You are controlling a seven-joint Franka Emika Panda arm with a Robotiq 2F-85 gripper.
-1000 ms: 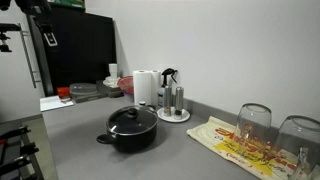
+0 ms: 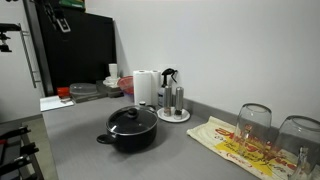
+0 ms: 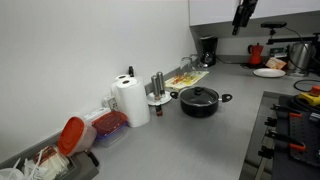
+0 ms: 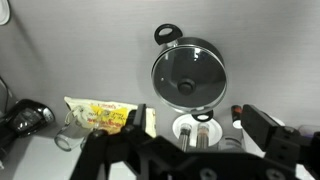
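My gripper is open, its two fingers wide apart at the bottom of the wrist view with nothing held between them. High above the counter, the gripper (image 2: pixel 63 22) shows at the upper left in exterior view 1, and the gripper (image 3: pixel 241 20) is at the upper right in exterior view 2. Well below it, a black lidded pot (image 2: pixel 131 128) sits on the grey counter. From above, its glass lid (image 4: pixel 188 75) is on, with a dark knob in the middle.
Beside the pot, a white plate (image 2: pixel 174 115) bears tall shakers, near paper towel rolls (image 2: pixel 147 85). Upturned glass jars (image 2: pixel 254 122) stand on a printed yellow cloth (image 2: pixel 222 139). Containers, including a red one (image 3: pixel 77 133), line the counter's other end. Bare counter (image 3: pixel 185 150) lies in front.
The pot and the things on the counter have stayed put.
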